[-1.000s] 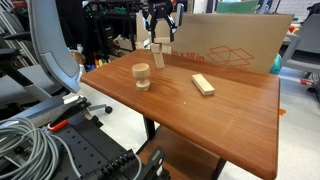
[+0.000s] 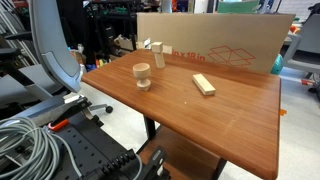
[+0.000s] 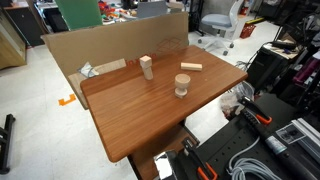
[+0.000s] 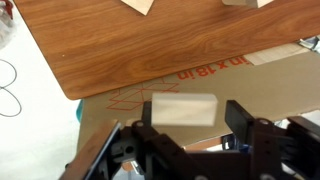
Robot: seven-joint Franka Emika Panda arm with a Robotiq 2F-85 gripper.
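Observation:
A small pale cube (image 2: 157,46) stands on top of an upright wooden block (image 2: 159,59), near the table's back edge. The same cube (image 3: 146,61) sits on that block (image 3: 148,73) in the other exterior view. The wrist view shows a pale block between the fingers of my gripper, with a gap on the right side. The fingers are part open and grip a pale block. A wooden cup (image 2: 142,72) stands in front on the left; a flat pale block (image 2: 204,85) lies to the right.
The brown table (image 2: 235,120) is otherwise clear at its front and right. A cardboard sheet (image 2: 215,38) stands upright along the back edge, close behind the stacked pieces. Cables (image 2: 30,150) lie at lower left.
My gripper was down at the stacked pieces a second ago. It has risen away from them, out of the exterior view. The stack, cup and flat block have stayed put.

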